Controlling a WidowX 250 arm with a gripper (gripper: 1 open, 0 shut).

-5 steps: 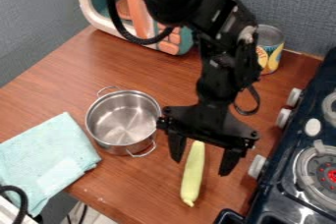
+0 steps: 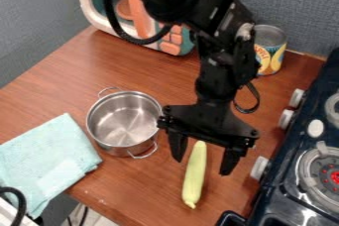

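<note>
My black gripper (image 2: 201,159) hangs over the wooden table with its two fingers spread open, straddling the upper end of a pale yellow corn cob (image 2: 193,180) from above. The cob lies on the table, pointing toward the front edge, and nothing shows held between the fingers. Left of the gripper stands a steel pot (image 2: 122,121) with side handles, close to the left finger.
A light blue cloth (image 2: 43,159) lies at front left. A black stove (image 2: 298,190) with white knobs borders the right. A can (image 2: 271,46) stands at back right, and a white-teal rack with orange items (image 2: 133,7) at the back.
</note>
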